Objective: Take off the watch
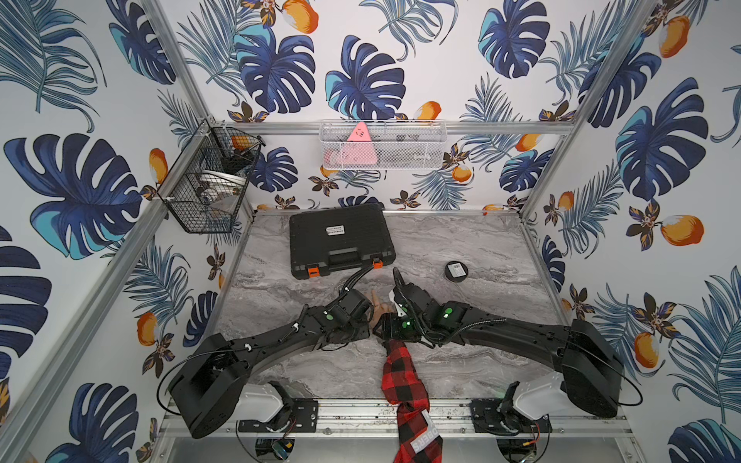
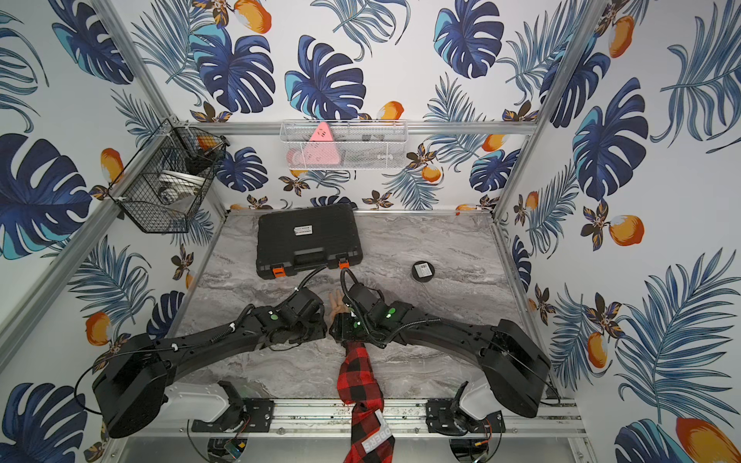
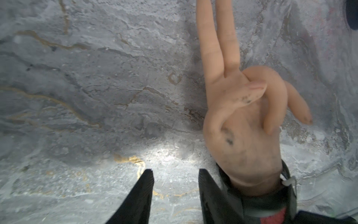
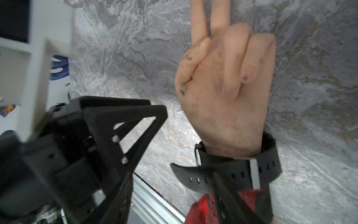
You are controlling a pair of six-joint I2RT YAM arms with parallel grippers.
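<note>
A black watch (image 4: 238, 173) circles the wrist of a rubber hand (image 4: 231, 104). Its strap passes through a metal buckle (image 4: 254, 173), and the loose strap end sticks out left, apart from the wrist. My right gripper stands open, that strap end showing between its fingers in the right wrist view; contact is not clear. In the left wrist view my left gripper is open over bare table, left of the hand and watch band (image 3: 261, 203). Side-on, its black finger (image 4: 149, 112) also appears left of the hand. The watch face is hidden.
The hand extends from a red-and-black checked sleeve (image 1: 401, 370) at the front middle. A black case (image 1: 339, 239) lies at the back left, a round black object (image 1: 456, 271) at the right. Both arms crowd the hand; the table's back right is free.
</note>
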